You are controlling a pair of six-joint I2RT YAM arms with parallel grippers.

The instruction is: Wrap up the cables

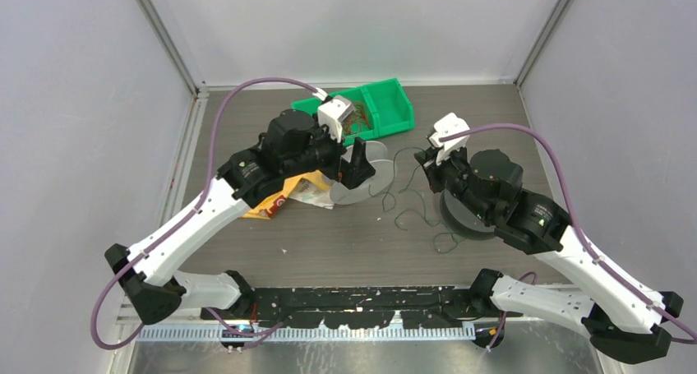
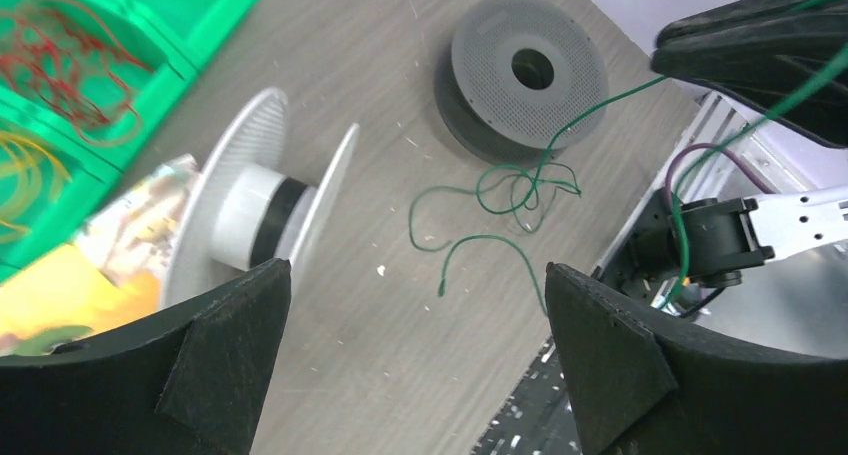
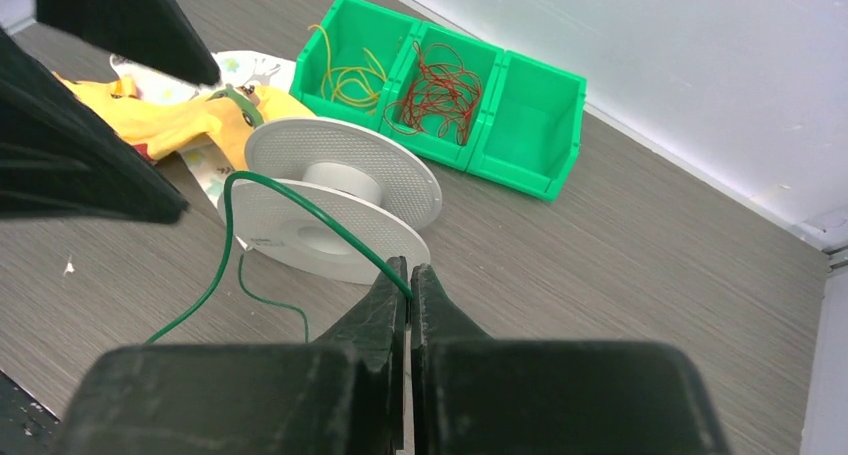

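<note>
A thin green cable [image 3: 318, 215] is pinched between the fingertips of my right gripper, which is shut on it. One length arches out to the left, while more lies in loose loops [image 2: 525, 193] on the table. My left gripper is open, with nothing gripped between its fingers; the cable's loose end shows beyond them. In the top view it hovers over the pale spool [image 1: 349, 195], whose two wide flanges and white core appear in both wrist views. Right of the spool, my right gripper [image 1: 424, 158] holds the cable above the table.
A green three-part bin [image 3: 530, 120] stands at the back: yellow cable in one section, red in another, the third empty. A dark grey spool [image 2: 530, 70] lies flat at right. Yellow-and-white cloth [image 3: 175, 115] sits left of the pale spool. The front middle is clear.
</note>
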